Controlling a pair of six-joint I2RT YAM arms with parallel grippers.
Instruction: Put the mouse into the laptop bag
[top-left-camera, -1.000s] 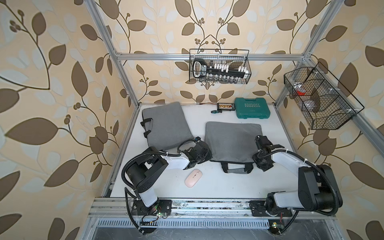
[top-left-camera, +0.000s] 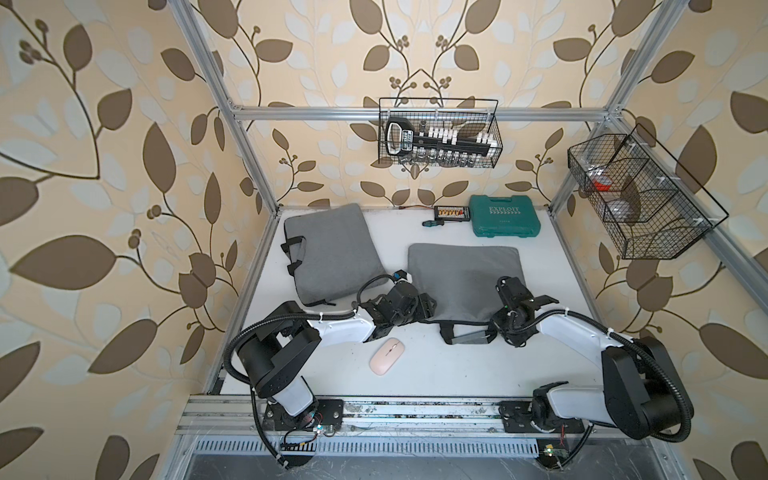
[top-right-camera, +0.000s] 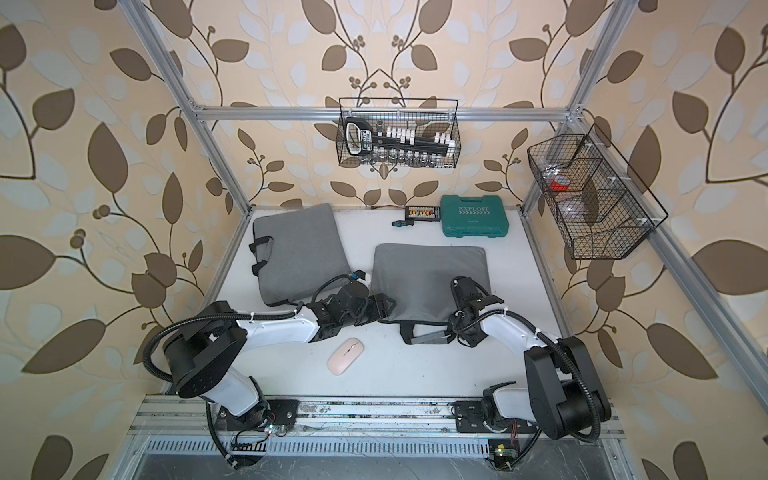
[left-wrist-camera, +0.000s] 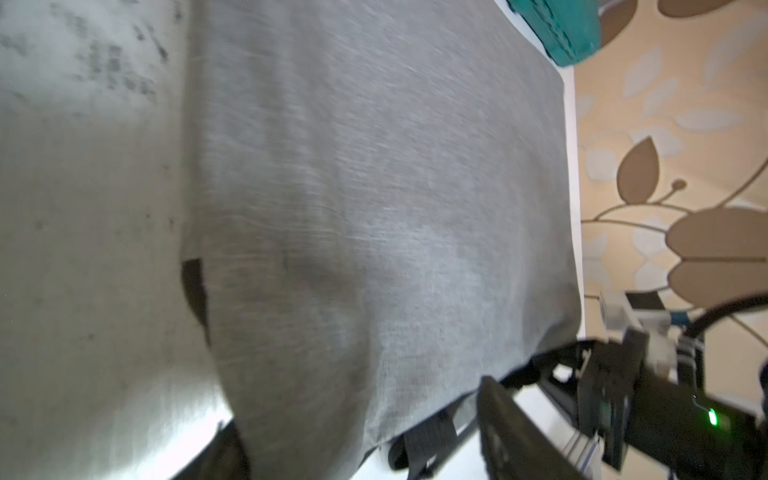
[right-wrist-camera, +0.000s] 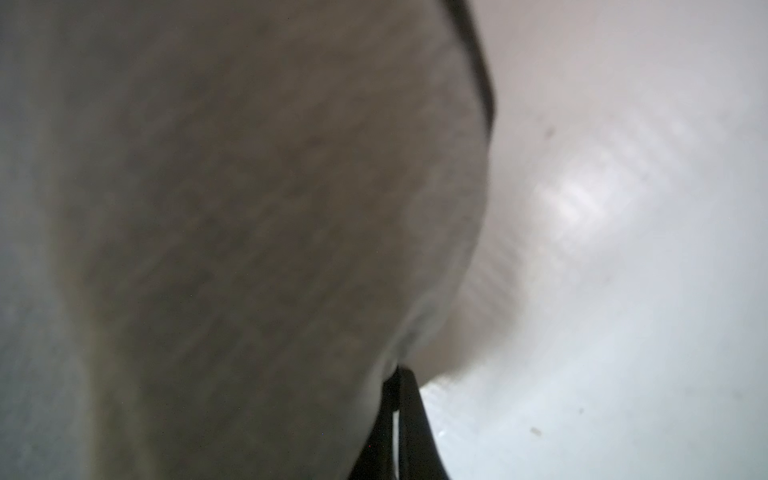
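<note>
The pink mouse (top-left-camera: 386, 355) lies on the white table at front left. A grey laptop bag (top-left-camera: 460, 272) lies flat at centre right, its handle strap (top-left-camera: 468, 337) toward the front. My left gripper (top-left-camera: 424, 306) is at the bag's left corner; in the left wrist view its fingertips are blurred either side of the grey fabric, and whether they grip it is unclear. My right gripper (top-left-camera: 504, 324) is at the bag's front right edge, largely hidden; grey fabric (right-wrist-camera: 264, 200) fills much of the right wrist view.
A second grey bag (top-left-camera: 332, 248) lies at back left. A green case (top-left-camera: 504, 220) and a small bit set (top-left-camera: 451, 212) lie at the back. Two wire baskets hang on the frame. The front strip of table is clear around the mouse.
My left gripper has shifted slightly right along the bag's corner. My right gripper moved leftward. The bag has shifted slightly; the mouse is unmoved.
</note>
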